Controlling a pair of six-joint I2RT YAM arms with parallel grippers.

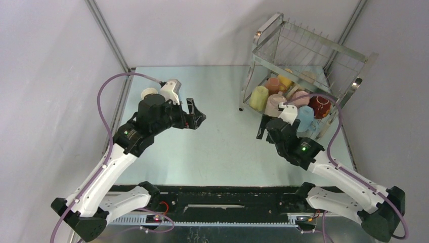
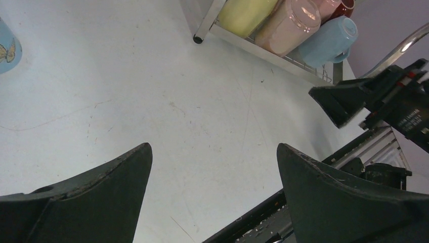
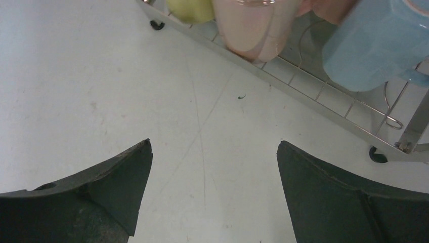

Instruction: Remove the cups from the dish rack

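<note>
A metal dish rack [image 1: 308, 45] at the back right holds several cups on its lower shelf: yellow-green [image 1: 259, 97], pink [image 2: 288, 28], light blue [image 3: 374, 43], dark red [image 1: 319, 105] and others. My right gripper [image 1: 263, 129] is open, low in front of that shelf, with only bare table between its fingers in the right wrist view. My left gripper [image 1: 195, 114] hangs open over the table's left half, empty. A light blue cup with a butterfly [image 2: 7, 48] stands at the left edge of the left wrist view; a white cup [image 1: 149, 93] is partly hidden behind the left arm.
The middle and front of the table [image 1: 217, 152] are clear. Walls close in at the back, left and right. The rack's legs and lower rail [image 3: 303, 96] border the space in front of the cups.
</note>
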